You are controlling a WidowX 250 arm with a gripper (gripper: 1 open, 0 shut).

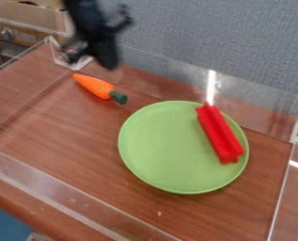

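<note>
My black gripper is at the upper left, blurred, raised above the back of the table near the orange toy carrot; whether anything is between its fingers is too blurred to see. The carrot lies on the wooden table with its green end to the right. A green plate sits right of centre, with a red elongated object lying on its right side.
Clear low walls edge the wooden table. A clear bracket stands at the back left corner, partly behind the gripper. A wooden box is beyond. The table's left front is clear.
</note>
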